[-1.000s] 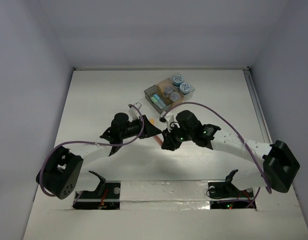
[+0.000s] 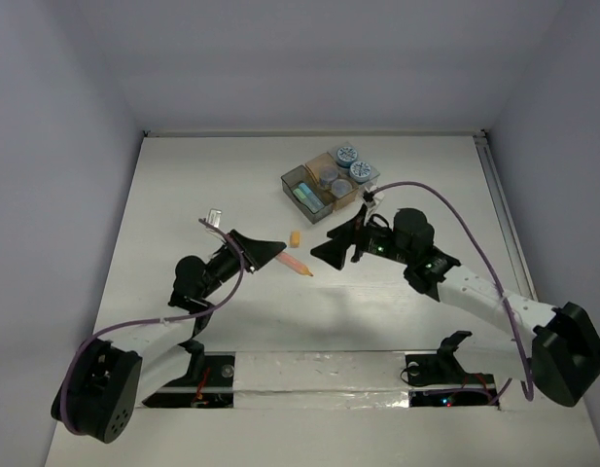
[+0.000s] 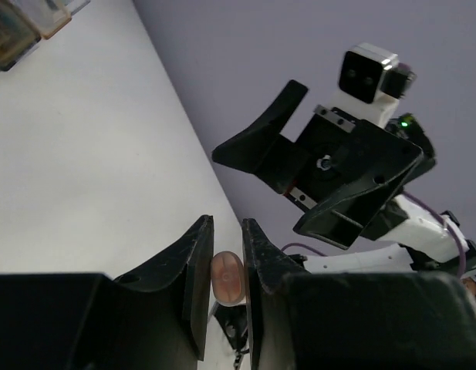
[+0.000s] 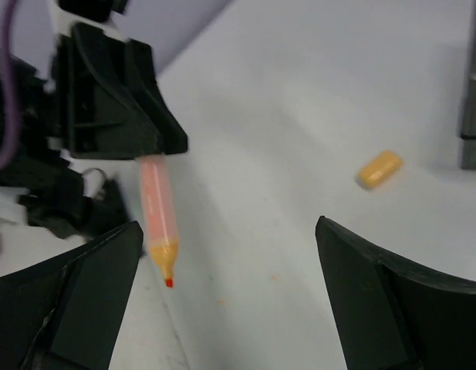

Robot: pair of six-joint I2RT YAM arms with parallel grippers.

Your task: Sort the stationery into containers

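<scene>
A pink marker-like pen with an orange, red-tipped end (image 2: 296,264) is held by my left gripper (image 2: 283,249), which is shut on it. The pen (image 4: 159,204) points downward from the left fingers in the right wrist view, and its rounded end (image 3: 227,277) shows between the fingertips in the left wrist view. Across from it, my right gripper (image 2: 321,255) stands open and apart from the pen. An orange block, perhaps an eraser (image 2: 295,238), lies on the table between the arms, also seen as a small orange piece (image 4: 379,169) in the right wrist view.
At the back, a dark grey tray (image 2: 331,211) holds two light blue sticks; a brown tray (image 2: 350,198) beside it holds two round grey items. A clear tray (image 2: 374,181) has two blue round-topped items. Open table lies left and right of them.
Both grippers were close together at the pen; now they are apart. The left has drawn back leftward with the pen, while the right has opened and moved up and right.
</scene>
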